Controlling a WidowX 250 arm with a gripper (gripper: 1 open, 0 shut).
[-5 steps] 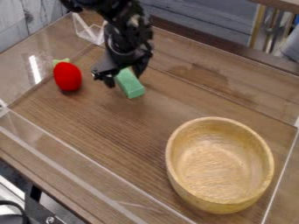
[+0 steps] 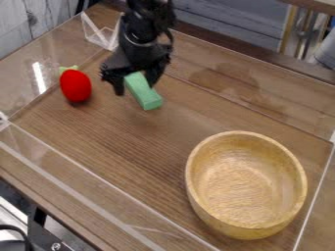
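My gripper (image 2: 135, 74) is at the upper middle, dark and open, its fingers pointing down on either side of a light green block (image 2: 144, 96) on the wooden table (image 2: 157, 176). Whether the fingers touch the block is hard to tell.
A red object (image 2: 74, 85) with a small green top lies to the left. A large empty tan bowl (image 2: 246, 218) fills the lower right. A clear bin or basket stands at the back left. The upper right and lower middle of the table are clear.
My gripper has shifted slightly up since a second ago. The green block shows more of its upper part now and looks little moved.
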